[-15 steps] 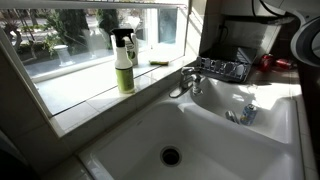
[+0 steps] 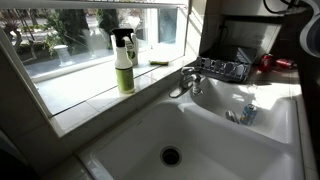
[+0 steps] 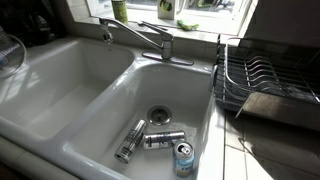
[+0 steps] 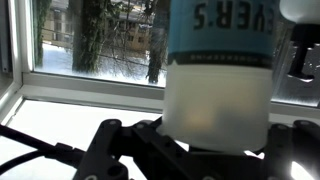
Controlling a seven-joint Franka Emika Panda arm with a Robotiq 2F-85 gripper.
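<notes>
A bottle (image 4: 222, 40) with a blue label and a wide white cap (image 4: 215, 108) fills the upper middle of the wrist view. Its lettering appears upside down there, the cap pointing toward my gripper. Dark fingers (image 4: 112, 145) stand on both sides of the cap, shut on the bottle. Neither exterior view shows the gripper; only part of the arm (image 2: 311, 38) appears at the right edge of exterior view 1.
A spray bottle (image 2: 124, 65) stands on the window sill. Several cans, one of them upright (image 3: 184, 158), are in one basin of the double sink (image 3: 93, 135). The faucet (image 3: 165, 42) and a dish rack (image 3: 270, 75) border it; the other basin looks empty.
The arm part at the upper right of exterior view 1 has shifted and turned, showing less of its white ring. The sink and sill items have stayed put.
</notes>
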